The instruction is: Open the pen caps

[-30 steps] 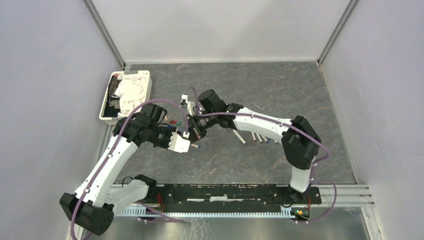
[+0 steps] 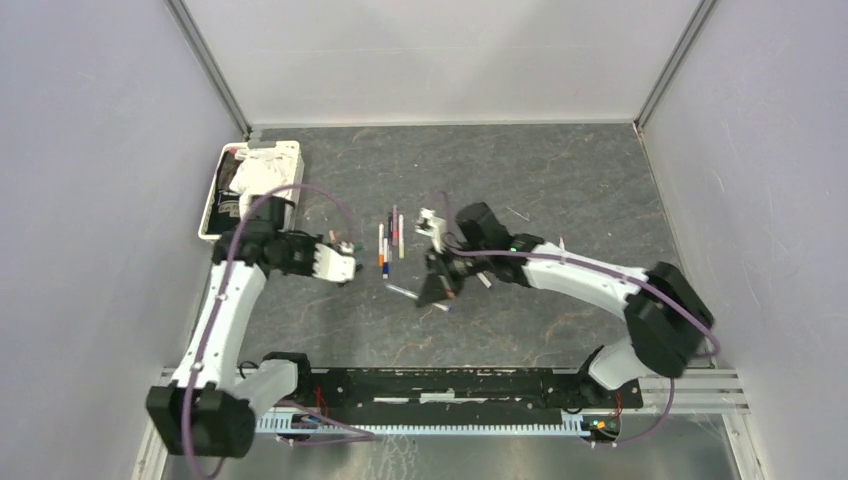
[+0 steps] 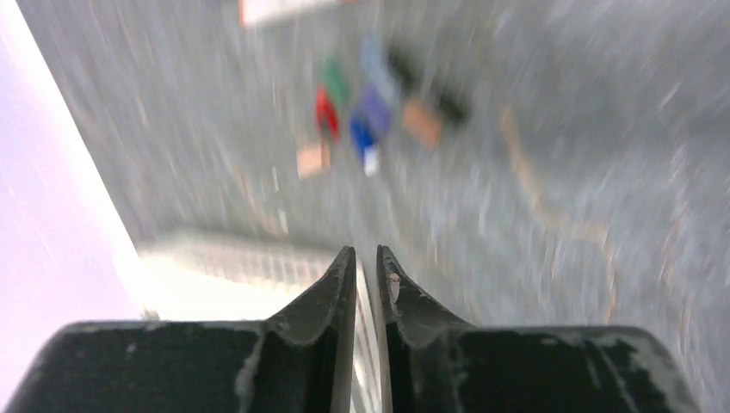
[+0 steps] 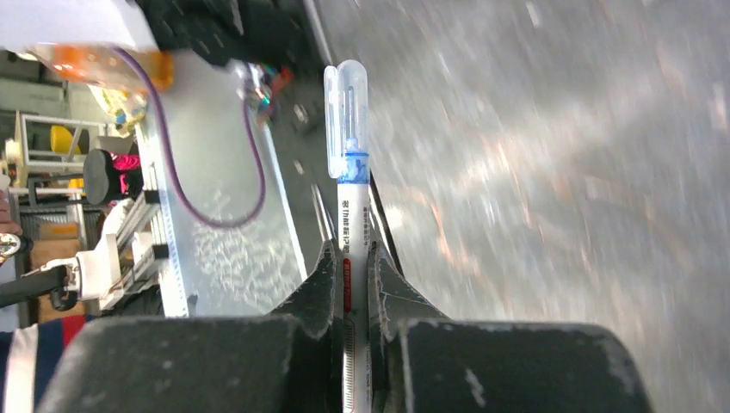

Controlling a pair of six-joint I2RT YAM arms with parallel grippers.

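A slim white pen (image 4: pixel 348 224) with a blue band is gripped upright by my right gripper, shut on its body. Its top end carries a clear cap (image 4: pixel 347 112) with a clip. From above, this pen (image 2: pixel 402 291) lies slantwise below the right wrist, tip toward the left arm. In the left wrist view, my left gripper has a narrow gap between its fingertips, with nothing seen held there. Beyond them on the table lie several small blurred caps, among them a red cap (image 3: pixel 326 112), a blue cap (image 3: pixel 361 136) and an orange cap (image 3: pixel 422 122).
Uncapped-looking or capped, I cannot tell: several pens (image 2: pixel 401 236) lie side by side mid-table. Another pen (image 2: pixel 484 280) lies partly behind the right arm. A white basket (image 2: pixel 296 165) with cloth stands at the back left. The back right of the table is mostly clear.
The two grippers were close together; now they are apart. My right arm has moved right and forward with the pen, my left arm slightly left. The row of pens is uncovered.
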